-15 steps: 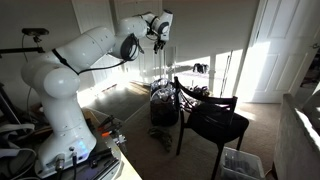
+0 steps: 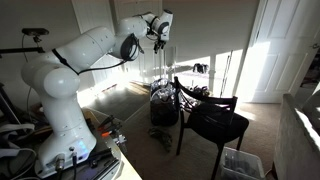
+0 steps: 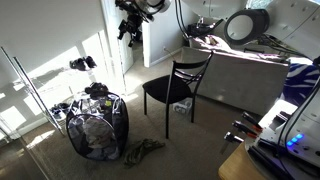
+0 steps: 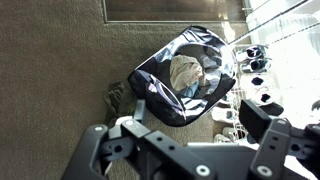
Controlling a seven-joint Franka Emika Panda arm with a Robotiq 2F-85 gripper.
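High above the floor, my gripper (image 2: pixel 160 46) points down with its fingers open and nothing between them. A dark mesh laundry hamper (image 3: pixel 98 145) stands on the carpet, holding pale and dark clothes (image 4: pixel 186 75). From the wrist view, the hamper lies below and ahead of the spread fingers (image 4: pixel 141 110), well apart from them. Beside the hamper, a dark crumpled cloth (image 3: pixel 143 151) lies on the floor; in the wrist view the left finger side partly covers it.
A black chair (image 2: pixel 212 122) stands close to the hamper, with a clear plastic bin (image 2: pixel 241 165) near it. Shoes (image 4: pixel 258 66) sit on a rack by the wall. Open carpet (image 4: pixel 50 80) stretches on the hamper's other side.
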